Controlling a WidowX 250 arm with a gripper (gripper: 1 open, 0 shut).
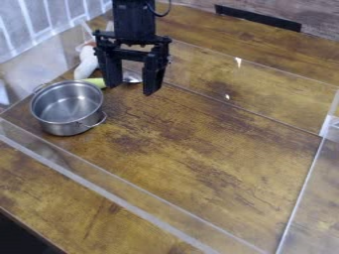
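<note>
My black gripper (133, 63) hangs at the upper middle-left of the camera view, open, over the back of the wooden table. A steel pot (66, 103) stands in front of it to the left. Behind the pot and partly behind the gripper lie a white object (85, 62), a green-yellow item (93, 83) and a small shiny piece near the fingers, too small to identify.
Clear plastic walls border the wooden tabletop (219, 149), with a panel along the right and a strip across the front. The middle and right of the table are clear.
</note>
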